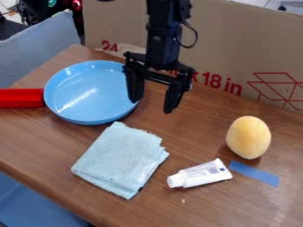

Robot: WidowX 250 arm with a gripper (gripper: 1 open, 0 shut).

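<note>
My black gripper (153, 97) hangs open above the wooden table, just right of a blue plate (85, 99), with nothing between its fingers. A folded light-blue cloth (119, 161) lies in front of the plate. A white tube (200, 174) lies to the right of the cloth, and a pale yellow, egg-shaped object (247, 136) sits at the right.
A red object (20, 99) lies left of the plate. A strip of blue tape (256, 176) is on the table at the right. A cardboard wall (249, 62) closes off the back. The middle of the table is clear.
</note>
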